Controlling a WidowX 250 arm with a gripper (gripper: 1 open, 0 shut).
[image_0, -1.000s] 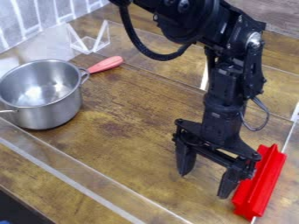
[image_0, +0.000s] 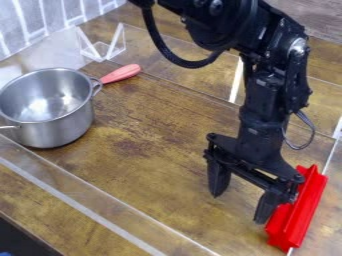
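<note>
My black gripper (image_0: 241, 197) hangs low over the wooden table at the right, open, with its two fingers apart and nothing visible between them. Just to its right lies a red object (image_0: 299, 208), long and flat, partly behind the right finger. I cannot tell whether the finger touches it.
A steel pot (image_0: 46, 126) stands at the left, with a pink-handled utensil (image_0: 120, 73) behind it and a clear plastic item (image_0: 63, 50) at the back left. The table (image_0: 134, 190) is bare between pot and gripper.
My gripper has shifted very slightly to the right and up the view, closer to the red object. The other things are unmoved.
</note>
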